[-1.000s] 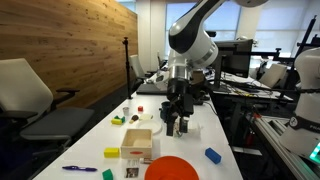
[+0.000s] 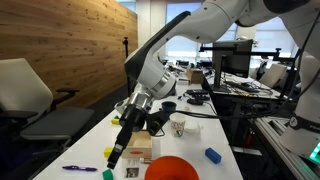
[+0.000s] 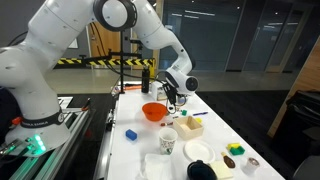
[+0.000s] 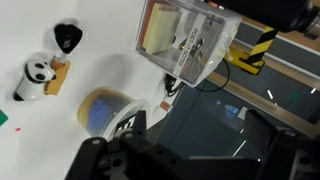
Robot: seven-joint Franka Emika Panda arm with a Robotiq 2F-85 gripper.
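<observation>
In exterior view 1 my gripper (image 2: 114, 158) is open and points down at the left of the table, in front of the tan box (image 2: 138, 146). A yellow block (image 2: 109, 153) appears just beside its fingers, and a green block (image 2: 107, 174) lies nearer the front edge of the view. To the right sits an orange-red bowl (image 2: 172, 168). Nothing shows held. In the wrist view dark finger shapes (image 4: 122, 158) fill the bottom. That view also holds a round pale container (image 4: 100, 110), a panda-like figure (image 4: 38, 72) and a dark object (image 4: 67, 38).
A blue block (image 2: 213, 155), a patterned mug (image 2: 178, 124) and a purple marker (image 2: 80, 168) lie around. In exterior view 2 a white plate (image 3: 198, 150) and a white container (image 3: 158, 168) stand in front. White table shows between these things.
My arm has swung left across the table, from near the mug, past the tan box, to the left side. The bowl, the blue block and the marker have stayed put.
</observation>
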